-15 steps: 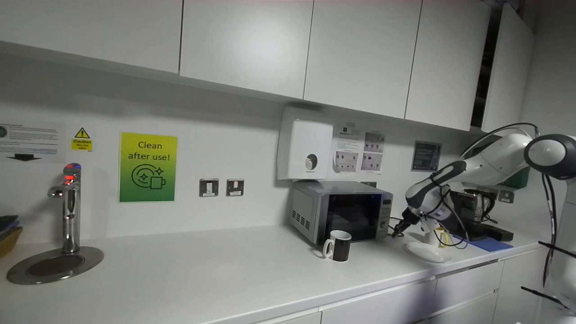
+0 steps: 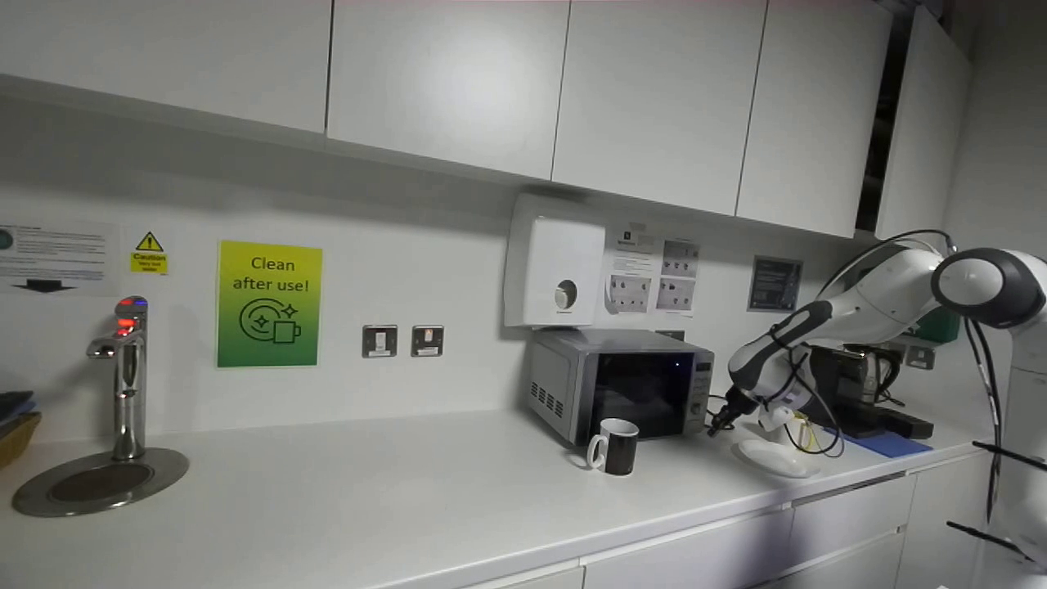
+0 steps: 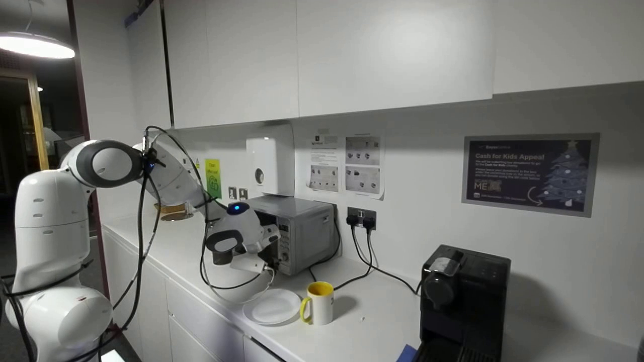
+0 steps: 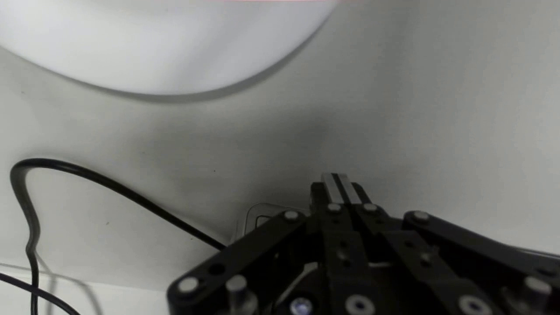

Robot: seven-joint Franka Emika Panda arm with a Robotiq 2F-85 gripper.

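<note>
In the wrist view my gripper is shut, its fingertips together with nothing visible between them. Exterior view 1 has the gripper (image 2: 714,431) low over the counter, close to the right front corner of the silver microwave (image 2: 640,388), whose door looks shut. A white plate (image 3: 272,307) lies on the counter beside the gripper. Right next to that plate stands a white mug with a yellow inside and handle (image 3: 317,303). In front of the microwave there is a black and white mug (image 2: 618,448), upright. The fingertips are hidden behind the arm in exterior view 2.
Black cables (image 3: 366,265) run from the wall socket over the counter. A black coffee machine (image 3: 465,301) and a blue mat (image 2: 890,443) are further right. A tap (image 2: 128,383) stands at the left. Free counter (image 2: 393,491) lies between the tap and the black and white mug.
In exterior view 1 the arm has shifted left and slightly lower, bringing the gripper nearer the microwave's right front corner. The mugs, plate and microwave have not moved.
</note>
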